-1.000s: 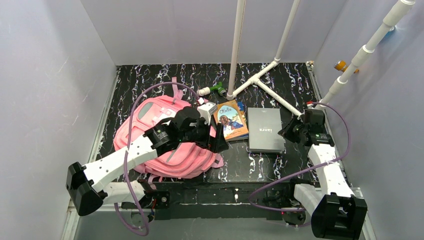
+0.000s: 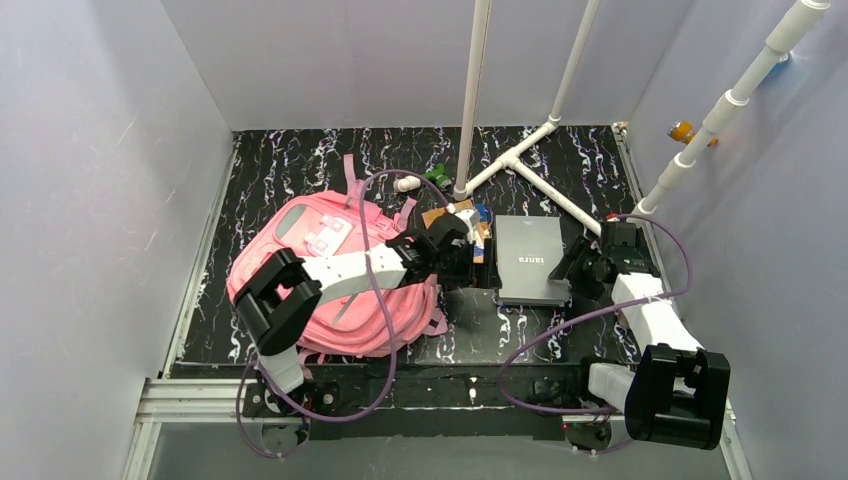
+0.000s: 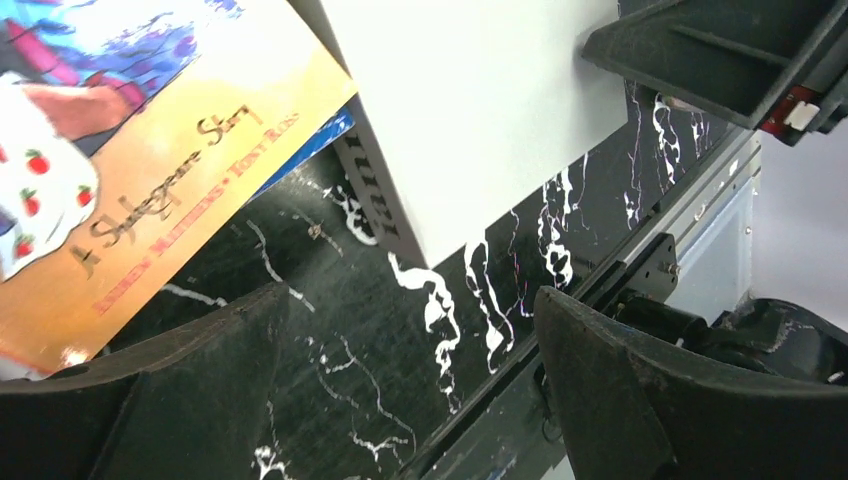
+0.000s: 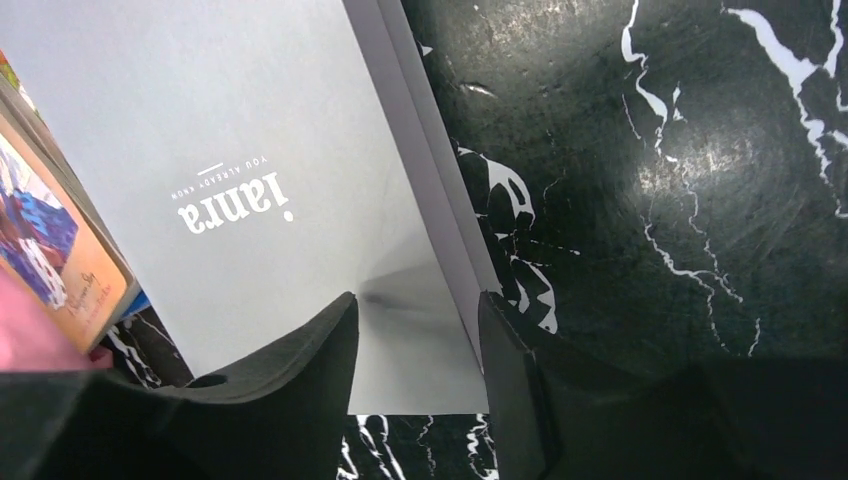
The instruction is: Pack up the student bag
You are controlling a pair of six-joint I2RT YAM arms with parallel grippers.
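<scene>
A pink backpack (image 2: 330, 330) lies on the left of the dark marbled board. Beside it are picture books (image 3: 180, 200), partly hidden in the top view by my left gripper (image 2: 477, 268). A grey laptop-like slab (image 2: 528, 250) lies to their right; its white lettering shows in the right wrist view. My left gripper hangs open over the gap between books and slab. My right gripper is at the slab's right edge, fingers parted, one over its top and one beside its edge; no firm hold shows.
White pipes (image 2: 545, 185) form a frame behind the slab and rise at the right. A small green object (image 2: 436, 175) lies at the back. Grey walls enclose the board on the sides and back.
My left gripper has moved right over the books toward the slab. My right gripper has moved slightly at the slab's right edge, its arm shifting a little.
</scene>
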